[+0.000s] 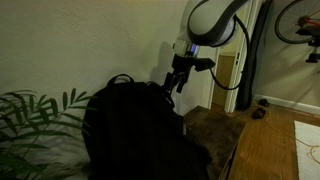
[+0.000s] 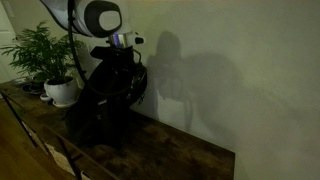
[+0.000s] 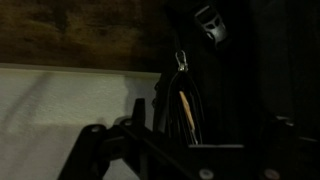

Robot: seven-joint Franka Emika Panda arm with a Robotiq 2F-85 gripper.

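A black backpack [image 1: 138,130] stands on a dark wooden surface, leaning toward the wall. My gripper [image 1: 174,84] hovers at its upper right edge in exterior view 1; contact cannot be made out there. From the other side, the backpack [image 2: 105,95] shows directly below the wrist. In the wrist view, my open gripper has its dark fingers spread, one at each side. Between them in that picture lies a dark pouch-like part with an orange-brown strip [image 3: 187,108]. A metal clip [image 3: 181,61] sits at its top, and a grey buckle [image 3: 210,24] lies farther up. Deep shadow hides the fingertips.
The wall [image 2: 215,80] rises close behind the backpack. A potted plant [image 2: 62,92] stands beside it, its fronds [image 1: 35,125] reaching in from the left in exterior view 1. Bare wooden top [image 2: 190,150] lies free on the other side.
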